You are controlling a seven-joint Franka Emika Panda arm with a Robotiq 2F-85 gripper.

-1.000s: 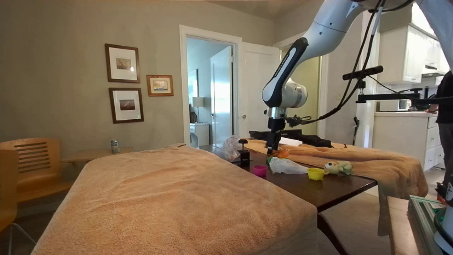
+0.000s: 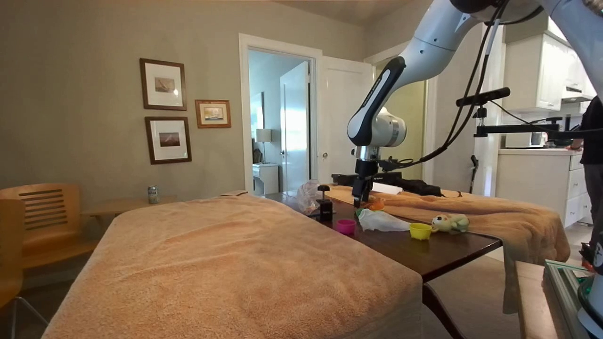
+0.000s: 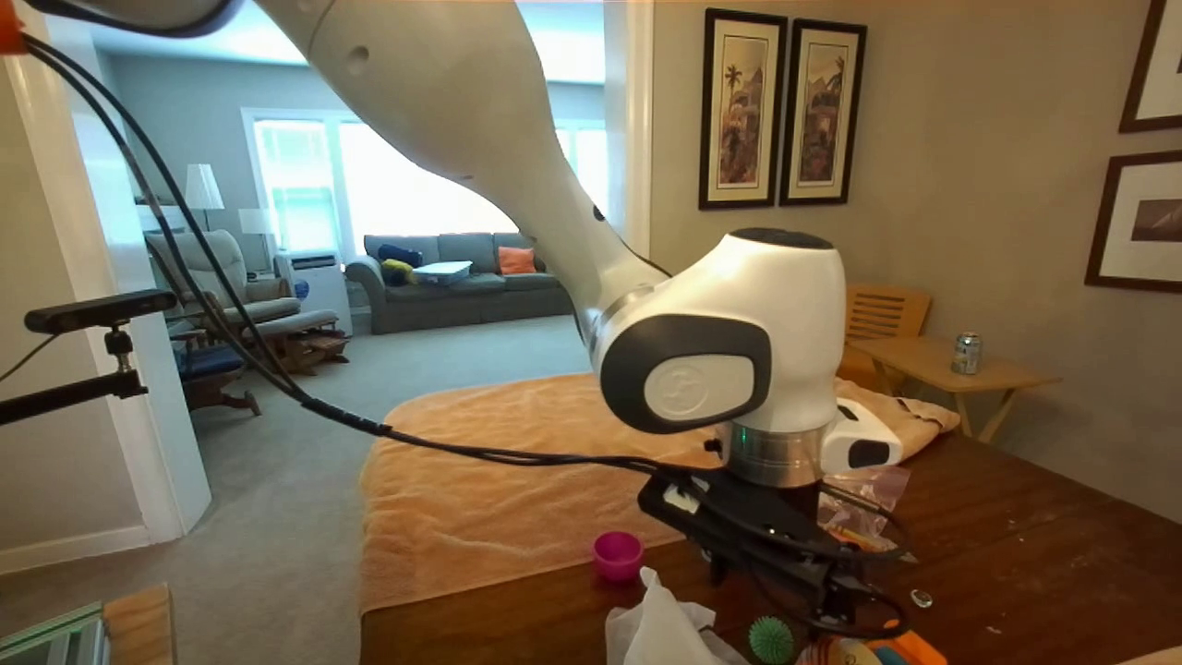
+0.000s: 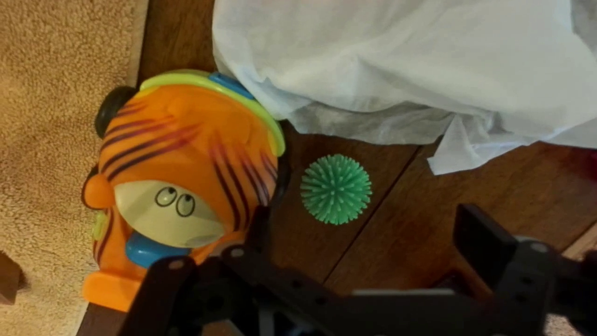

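Note:
In the wrist view, a green spiky ball (image 4: pixel 336 189) rests on dark wood, just beyond the gap between my fingertips. My gripper is open, its two black fingers (image 4: pixel 485 241) wide apart and nothing between them. An orange striped toy (image 4: pixel 184 151) with a painted face lies left of the ball, close to the left finger. White cloth or paper (image 4: pixel 392 61) spreads above the ball. From the side, the gripper (image 2: pixel 360 203) points down low over the table, behind the white sheet (image 2: pixel 383 221).
A pink cup (image 2: pixel 346 227), a yellow cup (image 2: pixel 419 231) and a plush toy (image 2: pixel 450 222) sit on the dark table (image 2: pixel 452 248). A black clamp (image 2: pixel 325 206) and a clear plastic bag (image 2: pixel 308 196) are nearby. Bare tabletop shows toward its near right corner.
The arm has come down a little and shifted slightly left in exterior view 1. The things on the table look unmoved.

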